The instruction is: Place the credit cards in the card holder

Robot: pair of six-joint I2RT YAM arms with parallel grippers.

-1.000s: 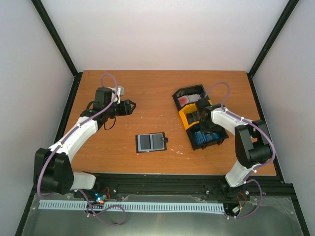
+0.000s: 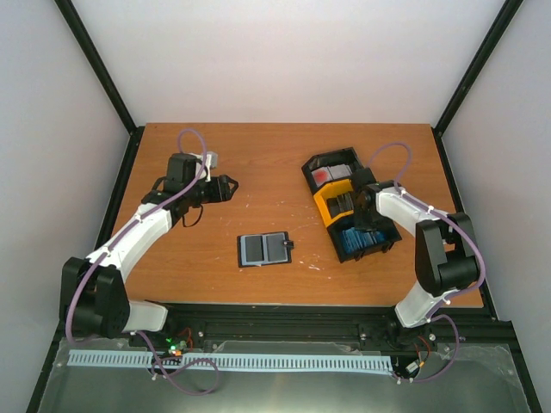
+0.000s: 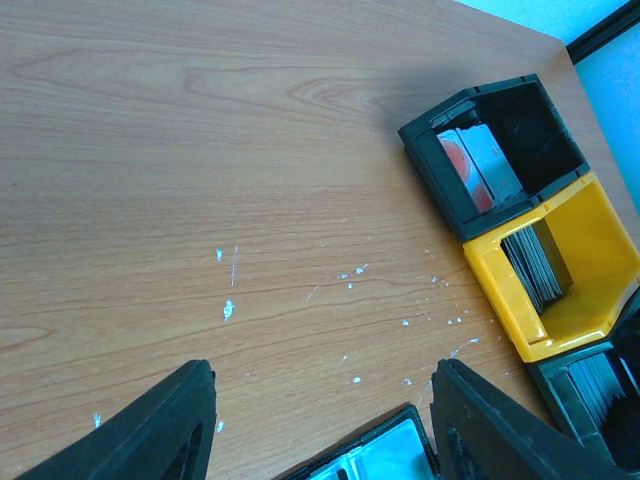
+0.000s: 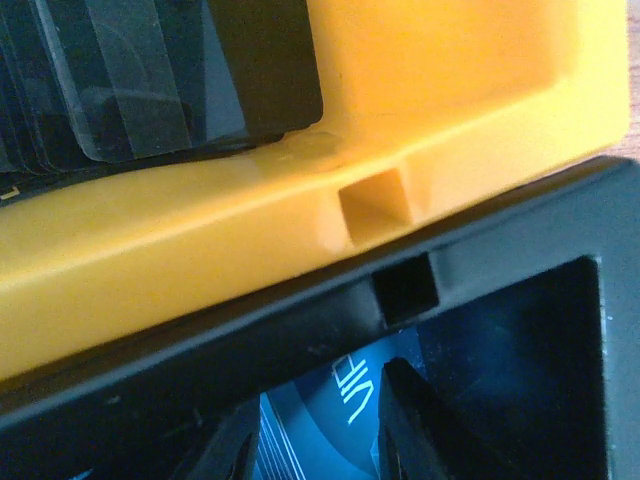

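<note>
Spread open on the table lies the black card holder (image 2: pixel 265 249) with grey-clear pockets; one corner of the holder (image 3: pixel 385 462) shows at the bottom of the left wrist view. Blue credit cards (image 2: pixel 357 241) stand in the near black bin. My right gripper is over that bin, its fingers (image 4: pixel 402 425) apart, with a blue card (image 4: pixel 345 405) and several card edges showing between and behind them. I cannot tell whether the fingers touch a card. High over the left side, my left gripper is open with nothing between its fingers.
Joined to the near bin are a yellow bin (image 3: pixel 510 310) with dark cards (image 3: pixel 534 268) and a far black bin (image 3: pixel 440 180) with red-and-white cards (image 3: pixel 482 165). The bins' shared walls run close to my right fingers. The table's middle is clear.
My right arm has shifted slightly to the right over the bins. The left arm, the holder and the bins have stayed put.
</note>
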